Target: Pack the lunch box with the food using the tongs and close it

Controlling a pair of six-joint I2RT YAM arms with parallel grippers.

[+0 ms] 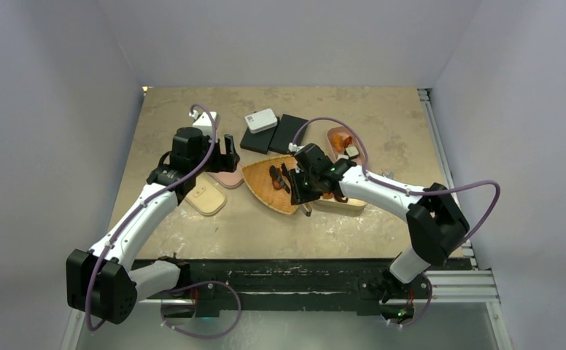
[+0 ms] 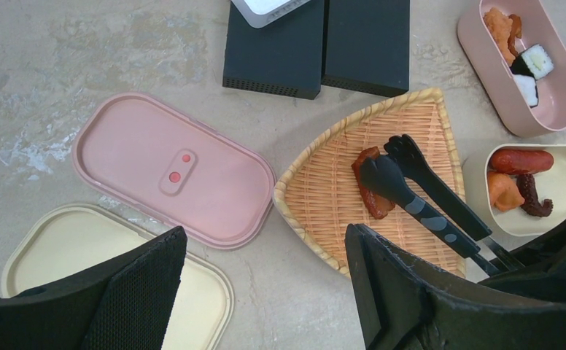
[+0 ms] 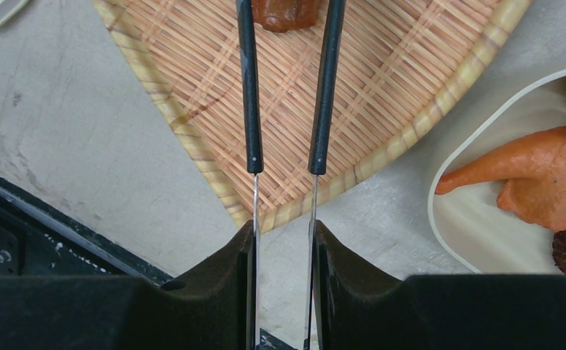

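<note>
A black-handled pair of tongs (image 2: pixel 440 219) is clasped by my right gripper, whose fingers press on the two metal legs from outside. The tongs' spread tips are over the woven basket (image 2: pixel 316 157). In there lies a brown piece of meat (image 2: pixel 375 200), with one tip overlapping it; whether the tips touch it I cannot tell. The cream lunch box (image 2: pixel 477 186) holds a sausage and other food. Behind it stands the pink lunch box (image 2: pixel 481 69) with rice rolls and fried pieces. My left gripper is open and empty above the lids.
The pink lid (image 2: pixel 222 193) and the cream lid (image 2: pixel 54 240) lie flat on the left. Two black boxes (image 2: pixel 367 44) with a white case (image 2: pixel 265 7) on top stand behind the basket. Bare table shows in front of the basket.
</note>
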